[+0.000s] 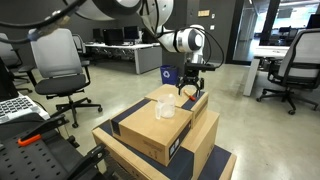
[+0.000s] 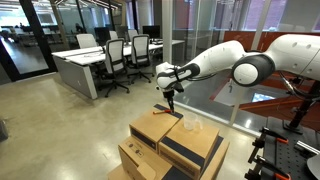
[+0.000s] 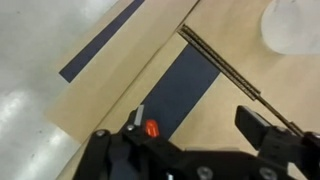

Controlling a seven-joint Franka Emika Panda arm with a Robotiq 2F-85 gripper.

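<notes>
My gripper is open above the boxes, its black fingers apart with nothing held between them. A small red-orange object shows beside the left finger in the wrist view, partly hidden by the gripper. In exterior view 1 this red object lies on the rear box top, just below the gripper. Exterior view 2 also has the red object under the gripper. Whether a finger touches it, I cannot tell. A clear plastic container stands on the nearer box.
Cardboard boxes with dark tape form the work surface, with gaps and side edges between them. A black table stands at the near left. Office chairs and desks are farther back. Open floor surrounds the boxes.
</notes>
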